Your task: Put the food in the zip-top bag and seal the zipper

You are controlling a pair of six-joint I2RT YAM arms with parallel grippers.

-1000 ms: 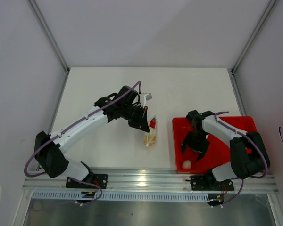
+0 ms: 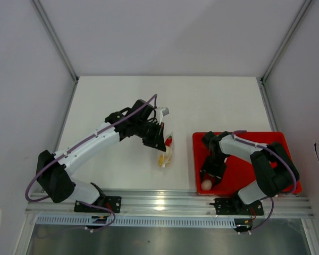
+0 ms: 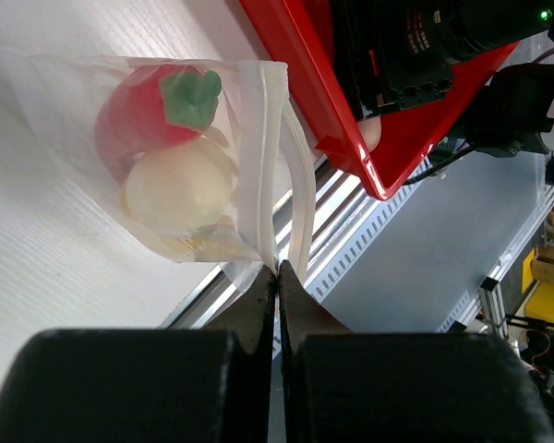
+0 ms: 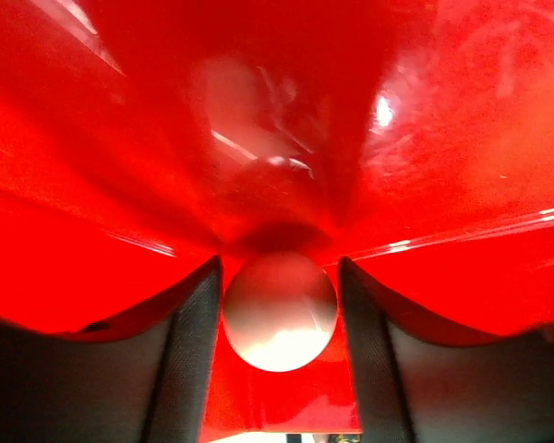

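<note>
A clear zip top bag (image 3: 258, 157) hangs from my left gripper, which is shut on the bag's edge near its mouth. Inside it show a red fruit or vegetable with a green top (image 3: 143, 115) and a pale round food (image 3: 180, 185); something yellow (image 2: 161, 160) lies lower down. In the red bin (image 2: 242, 169) my right gripper is low over a pinkish round food (image 4: 280, 318). Its fingers (image 4: 374, 346) stand on either side of that food, part open; whether they touch it is hard to tell.
The red bin's raised wall (image 3: 300, 83) stands close to the bag's open side. White table surface (image 2: 218, 101) is free behind the bag and the bin. A metal rail (image 2: 159, 199) runs along the front edge.
My right gripper has come down and toward the front left, around the round food in the bin. The left arm and bag have shifted only slightly left.
</note>
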